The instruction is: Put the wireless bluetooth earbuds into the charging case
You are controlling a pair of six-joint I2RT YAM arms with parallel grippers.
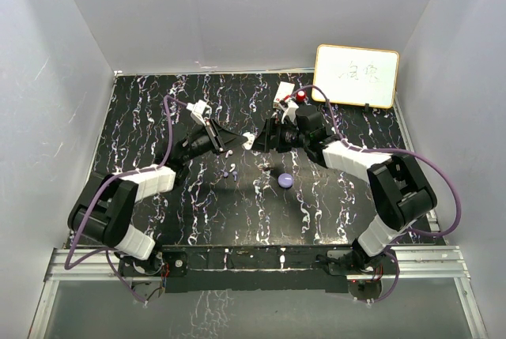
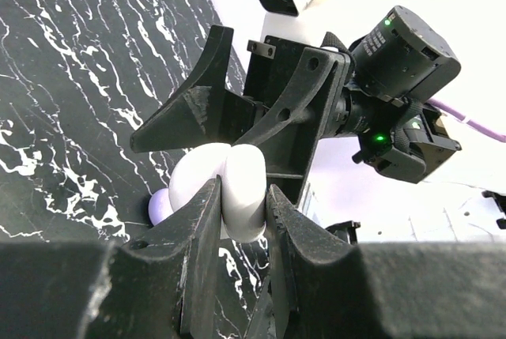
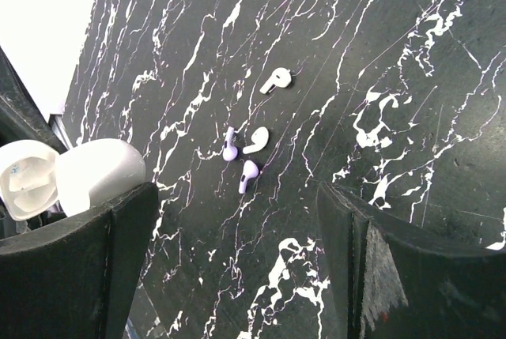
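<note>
The white charging case [image 2: 243,190] is pinched upright between my left gripper's [image 2: 243,197] fingers, its two rounded halves parted. In the right wrist view the case's hollow inside [image 3: 32,181] faces me at the left edge. My right gripper is open and empty, one finger [image 3: 118,252] overlapping the case's outer side; whether they touch I cannot tell. Two white earbuds [image 3: 277,80] and two purple earbuds [image 3: 249,171] lie loose on the dark marbled table, beyond the right fingers. From above, the case [image 1: 248,141] hangs between both grippers.
A round purple case [image 1: 285,180] rests on the table below the right gripper. Toward the back stand a small white box [image 1: 284,91], a red-topped item [image 1: 300,96] and a whiteboard [image 1: 355,76]. The table's front middle is clear.
</note>
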